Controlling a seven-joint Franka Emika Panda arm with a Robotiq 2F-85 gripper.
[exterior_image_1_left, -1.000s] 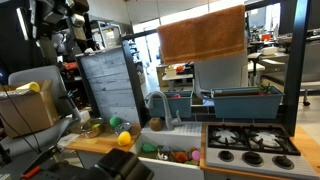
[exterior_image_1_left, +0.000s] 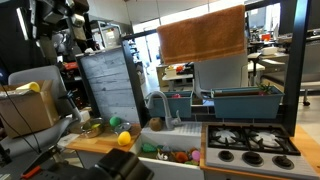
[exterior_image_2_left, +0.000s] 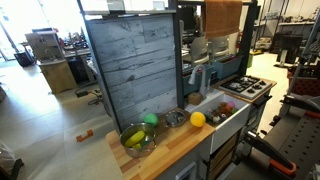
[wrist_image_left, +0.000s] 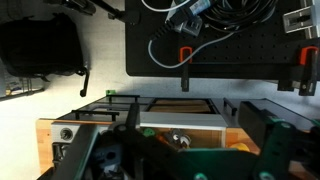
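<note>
My gripper is open, with nothing between its fingers; the arm (exterior_image_1_left: 62, 38) stands high at the left in exterior view 1, well away from the counter things. On the wooden counter (exterior_image_2_left: 172, 150) sits a metal bowl (exterior_image_2_left: 138, 143) with yellow things inside. Beside it are a green ball (exterior_image_2_left: 151, 119), a shallow metal dish (exterior_image_2_left: 174, 118) and a yellow ball (exterior_image_2_left: 198, 119). The sink (exterior_image_1_left: 165, 164) contains several colourful items, small and hard to name. Farther right is a stove (exterior_image_1_left: 252, 138) with bare burners.
An orange towel (exterior_image_1_left: 200, 36) hangs above the sink, and a grey faucet (exterior_image_1_left: 157, 99) rises behind it. A grey plank wall (exterior_image_2_left: 137, 70) backs the counter. Below the wrist camera lie a black perforated table (wrist_image_left: 225, 55), cables and a dark chair (wrist_image_left: 45, 45).
</note>
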